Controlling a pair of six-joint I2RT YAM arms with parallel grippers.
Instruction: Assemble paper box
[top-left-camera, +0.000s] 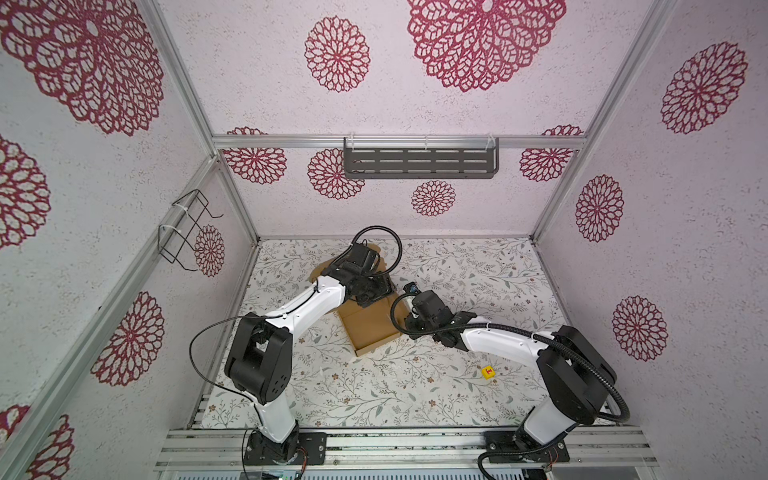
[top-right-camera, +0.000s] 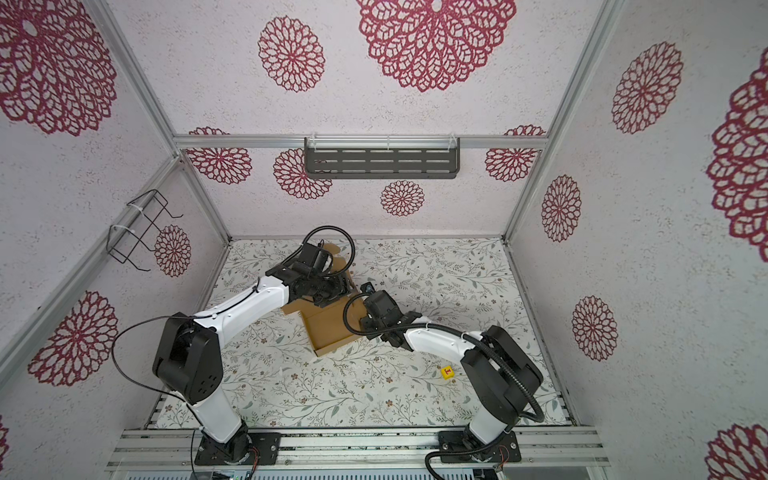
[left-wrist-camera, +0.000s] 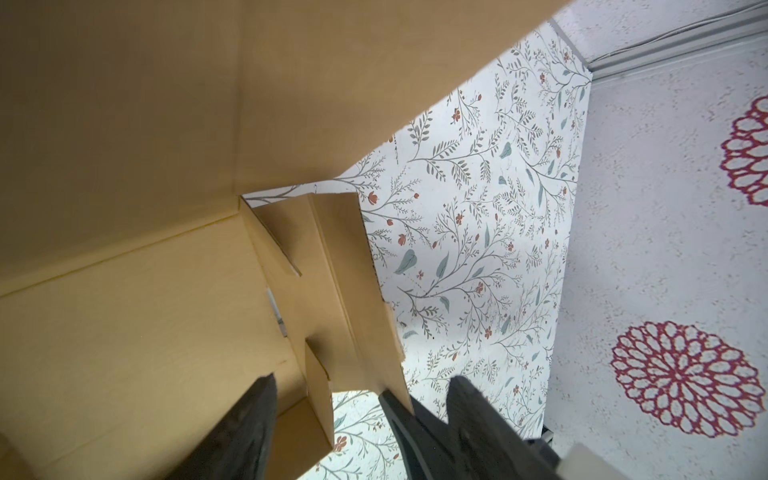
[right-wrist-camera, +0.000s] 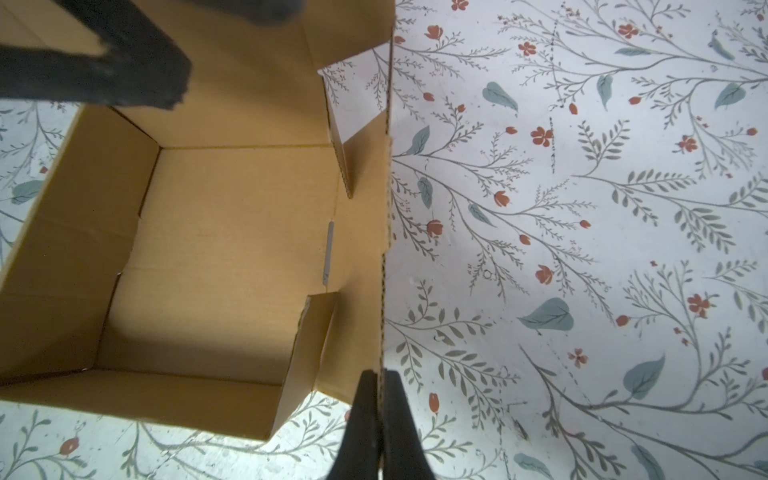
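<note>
A brown cardboard box (top-left-camera: 369, 324) stands near the table's middle, its tray open upward and the lid panel (left-wrist-camera: 144, 104) extending from its back edge. The side wall (right-wrist-camera: 360, 240) on the right stands up, with corner tabs (right-wrist-camera: 308, 344) beside it inside the tray. My right gripper is shut on the thin outer edge of that side wall. Over the back of the box hovers my left gripper, its fingers apart and nothing between them. In the top views, the left arm hides much of the lid.
A small yellow block (top-left-camera: 488, 372) lies on the table to the front right, away from the box. A grey shelf (top-left-camera: 421, 162) hangs on the back wall. The table on the right and in front of the box is mostly clear.
</note>
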